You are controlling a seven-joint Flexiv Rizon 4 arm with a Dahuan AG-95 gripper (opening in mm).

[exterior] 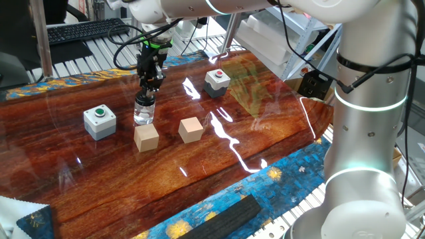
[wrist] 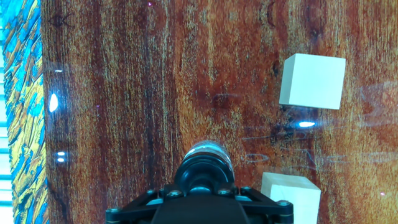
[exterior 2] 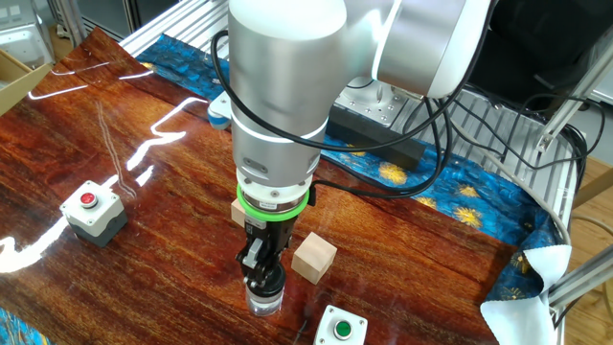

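A clear jar with a black lid (exterior: 144, 111) stands upright on the glossy brown table, close behind a wooden block (exterior: 147, 138). My gripper (exterior: 147, 95) points down right at the lid, its fingertips meeting it or nearly so. From the other side, the jar's clear body (exterior 2: 265, 304) shows below the gripper (exterior 2: 262, 275). In the wrist view the black lid (wrist: 204, 169) lies straight ahead of the dark finger linkage, which hides the fingertips. Whether the fingers are closed on the lid cannot be made out.
A second wooden block (exterior: 190, 130) sits right of the first. A green-button box (exterior: 99, 122) stands left of the jar, and a red-button box (exterior: 216, 83) farther back on the right. The table's front left is bare. Blue patterned cloth (exterior: 279, 189) runs along the near edge.
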